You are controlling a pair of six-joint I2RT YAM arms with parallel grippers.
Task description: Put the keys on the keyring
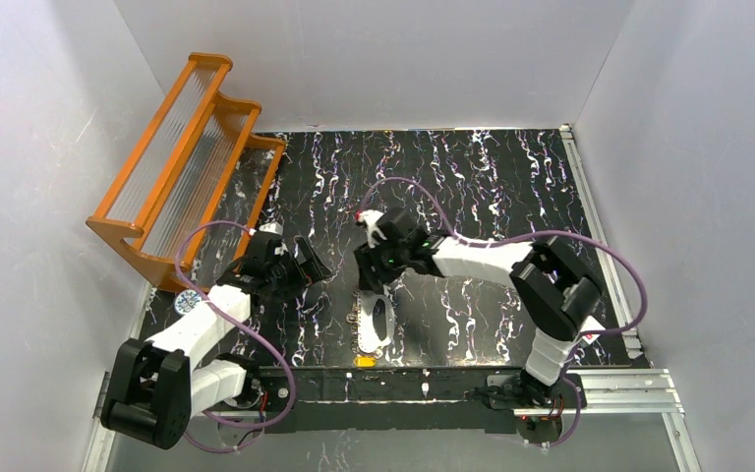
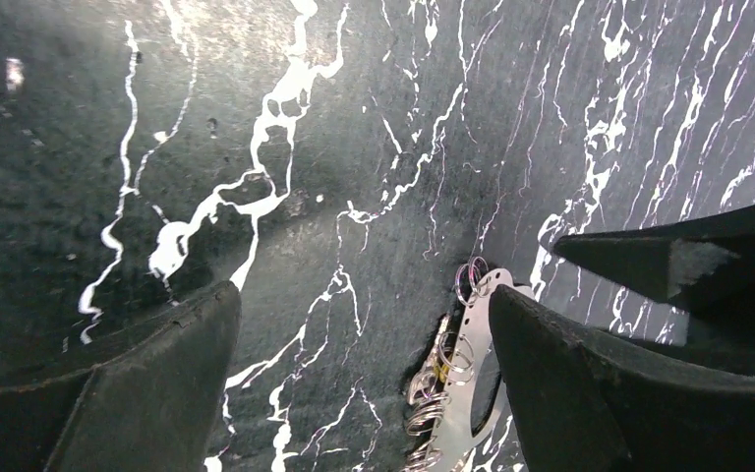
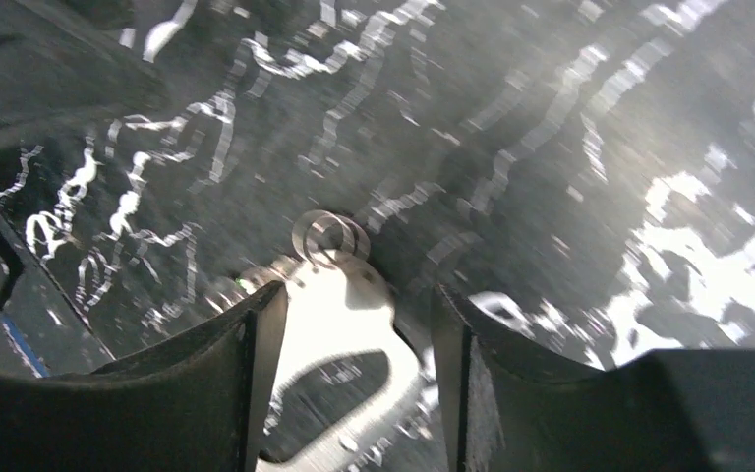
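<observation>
A flat white keyring holder (image 1: 376,322) with an oval cut-out lies near the table's front edge. Metal rings run along its left side, and a loose-looking pair of rings (image 3: 329,239) sits at its far corner. Small keys (image 2: 426,379) show among the rings in the left wrist view. Over the holder's far end is my right gripper, its fingers part open around the view of that corner; nothing is seen held. My left gripper (image 1: 312,264) stands open and empty over the table, to the left of and farther back than the holder.
An orange wooden rack (image 1: 172,167) with clear panels stands at the back left. A round patterned disc (image 1: 188,302) lies by its front end. A yellow piece (image 1: 365,361) sits at the holder's front end. The table's back and middle are otherwise clear.
</observation>
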